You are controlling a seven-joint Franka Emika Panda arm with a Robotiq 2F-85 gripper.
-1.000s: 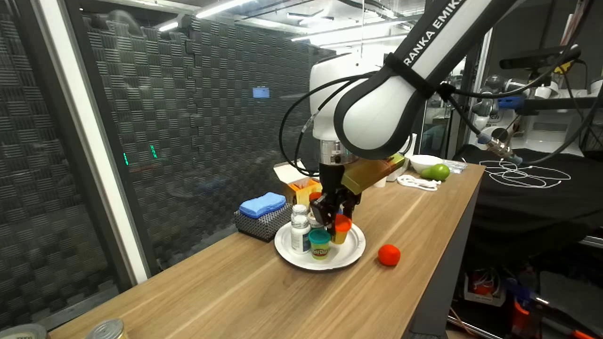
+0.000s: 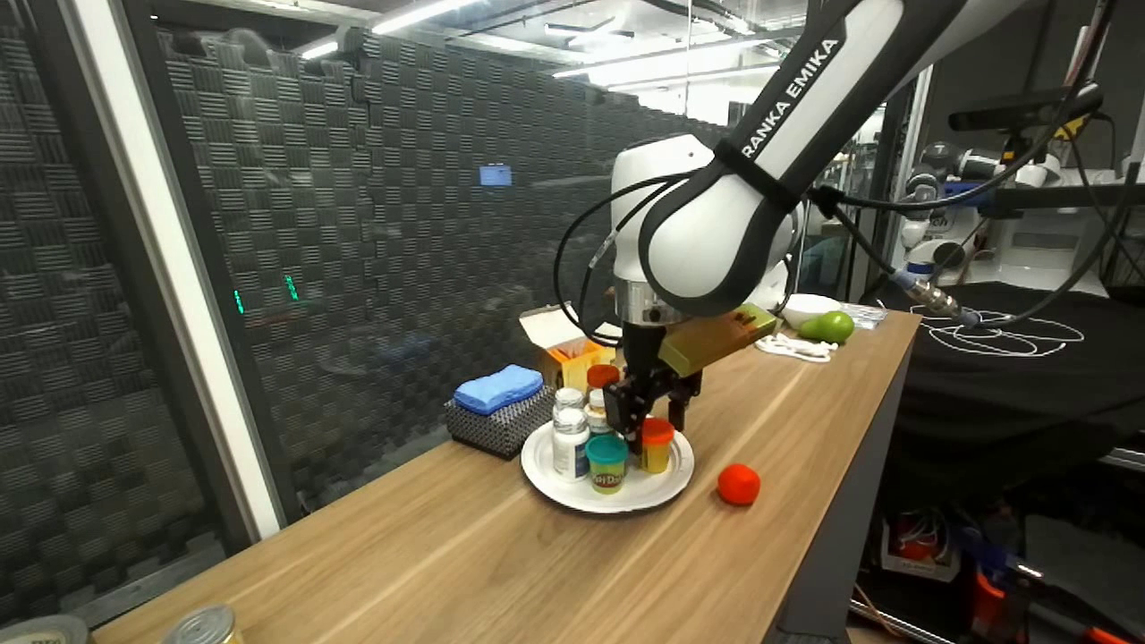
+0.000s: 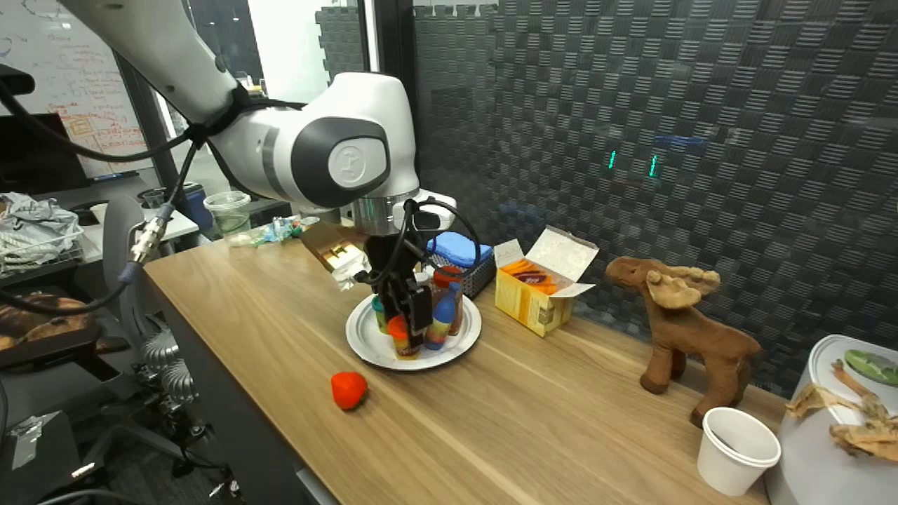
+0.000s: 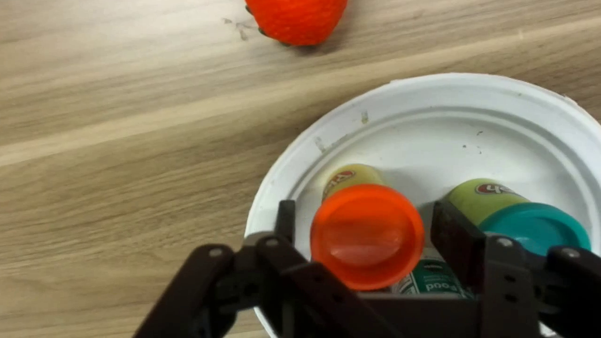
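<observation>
A yellow Play-Doh can with an orange lid (image 4: 367, 235) stands on the white plate (image 2: 558, 494), near the plate's edge. My gripper is open around it, with a gap between the lid and each of the fingers (image 4: 286, 220). Close by one finger is a can with a teal lid (image 4: 535, 228). White bottles (image 2: 571, 445) crowd the plate's far side in exterior view 1, while exterior view 2 shows a blue bottle (image 3: 442, 320) beside my fingers.
A red strawberry-like item (image 2: 738, 484) lies on the table outside the plate. Behind the plate are a dark mesh box with a blue cloth (image 2: 498, 388) and an open yellow box (image 3: 526, 294). A brown plush moose (image 3: 694, 332) stands farther along. The table's front is mostly clear.
The orange-lidded can and my gripper have moved lower and slightly right in exterior view 1. The can looks more upright and sits on the plate. My fingers appear wider apart.
</observation>
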